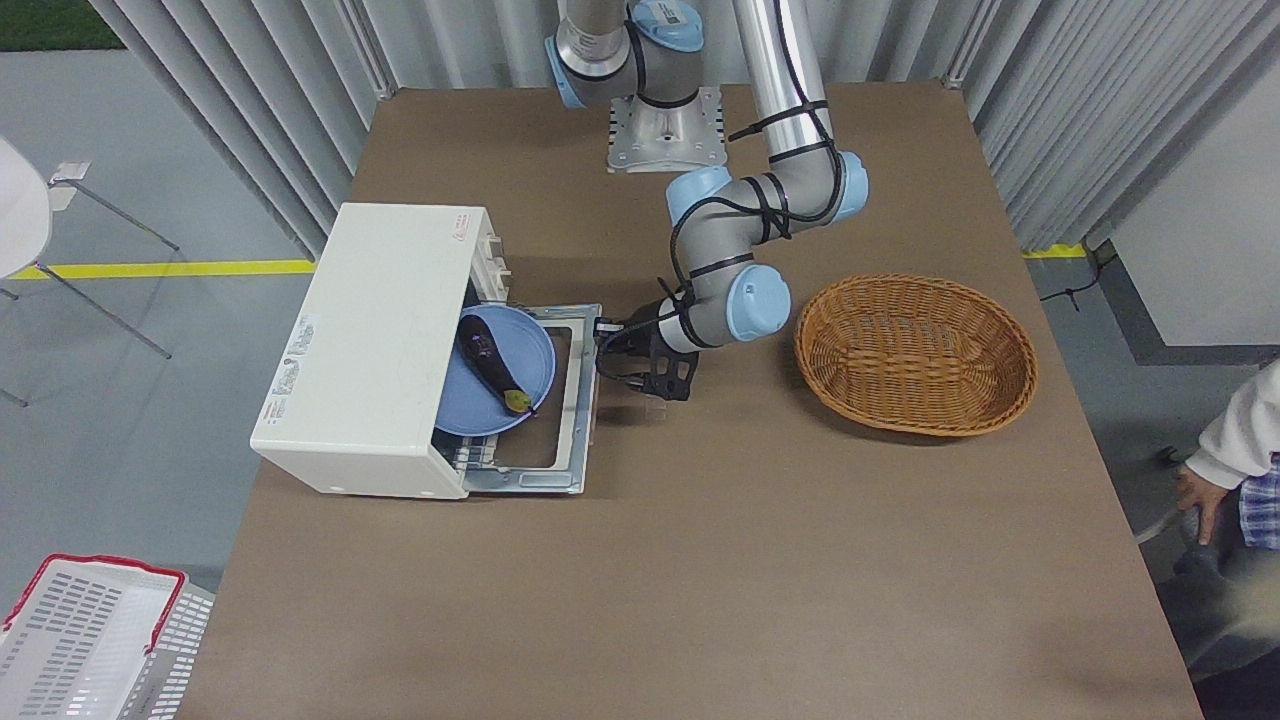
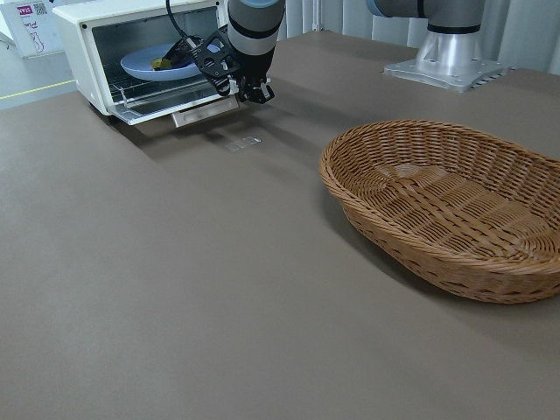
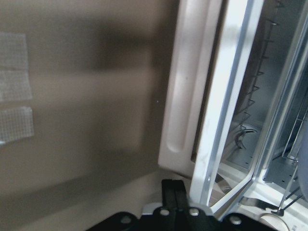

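Observation:
A white toaster oven [image 1: 348, 336] lies with its glass door [image 1: 528, 478] folded down. A blue plate [image 1: 468, 408] holding a dark eggplant [image 1: 489, 361] rests inside and over the door. My black gripper is at the door's outer edge, beside the long handle [image 3: 185, 82]; in the front view it sits just right of the door, partly hidden by the arm. Its fingers look shut; whether they grip the edge I cannot tell.
A wicker basket [image 1: 915, 360] stands to the right. The near table [image 1: 744, 576] is clear. The base of my own arm [image 1: 636, 144] is at the back. A person's hand [image 1: 1200, 492] is beyond the right edge.

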